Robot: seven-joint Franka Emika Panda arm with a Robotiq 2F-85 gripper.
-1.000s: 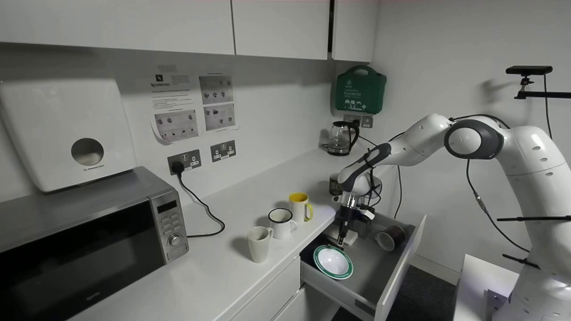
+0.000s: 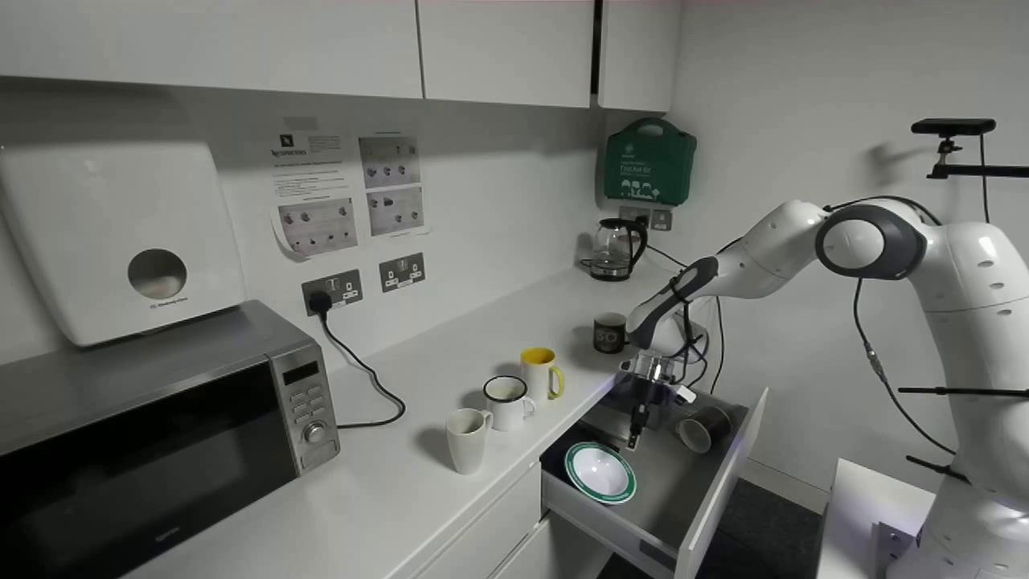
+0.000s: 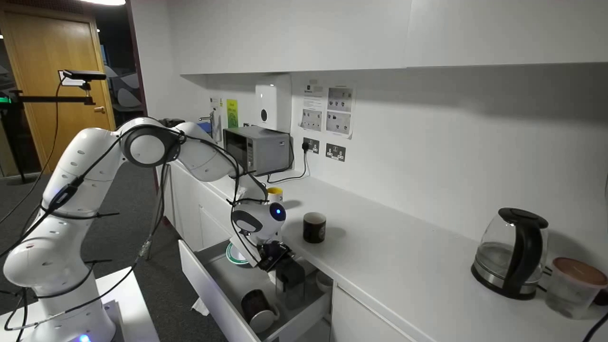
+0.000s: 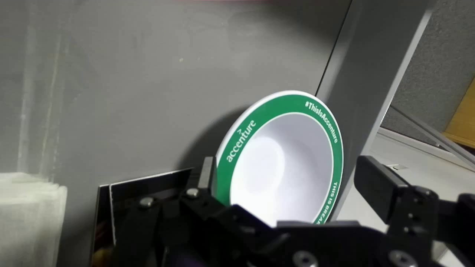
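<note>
A white bowl with a green printed rim point(image 2: 600, 473) sits tilted at the near left end of the open drawer point(image 2: 666, 479). In the wrist view the bowl point(image 4: 285, 164) leans by the drawer's side wall, its lower edge hidden behind the gripper. My gripper is open, its fingers wide apart in that view with nothing held between them. From exterior view 1, the gripper point(image 2: 633, 442) points down over the drawer, just right of and behind the bowl. A dark mug point(image 3: 259, 310) lies on its side in the drawer's other end.
Pale folded napkins point(image 4: 31, 218) and a black box point(image 4: 147, 184) lie near the gripper. On the counter stand a yellow-lined mug point(image 2: 538, 373), a black-rimmed mug point(image 2: 506, 405), a pale cup point(image 2: 468, 444), a black mug point(image 3: 314, 228) and a kettle point(image 3: 510, 253). The drawer's middle floor is bare.
In exterior view 1 the arm and gripper have shifted to the right, away from the bowl. Bowl, mugs and drawer stand where they were.
</note>
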